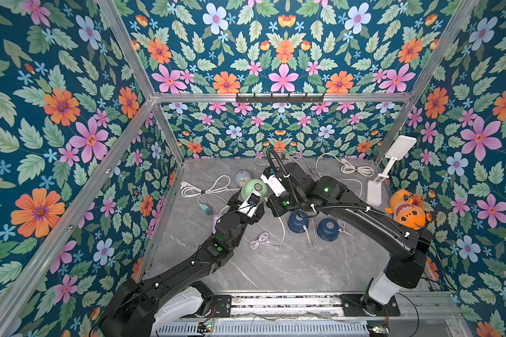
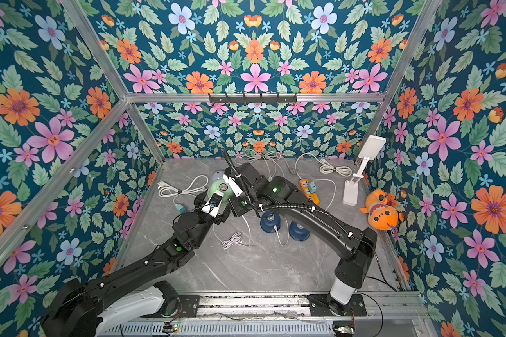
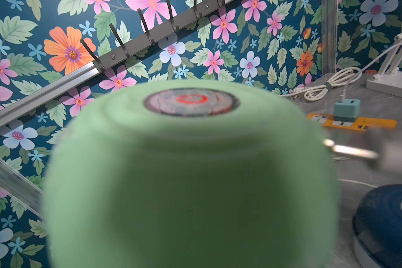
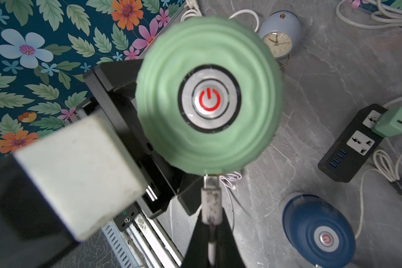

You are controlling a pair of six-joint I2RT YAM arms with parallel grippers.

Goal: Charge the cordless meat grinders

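The green meat grinder (image 4: 254, 129), with a red power symbol on top, fills much of both wrist views. My left gripper (image 1: 254, 203) is around it with its fingers wide open; whether its fingers press on the sides is hidden. My right gripper is shut on a thin charging plug (image 4: 211, 203). The plug's bare metal tip (image 3: 350, 151) points at the grinder's side, right at its edge; I cannot tell whether it touches. Two blue grinders (image 1: 298, 221) stand on the table to the right, cables running by them.
A black power strip (image 4: 339, 164) holds a green adapter (image 4: 395, 121). An orange strip (image 2: 308, 193) carries another adapter. A small clock (image 4: 285, 24) stands behind the grinder. A white lamp (image 1: 375, 192) and an orange toy (image 1: 408, 213) stand at right. The front table is mostly clear.
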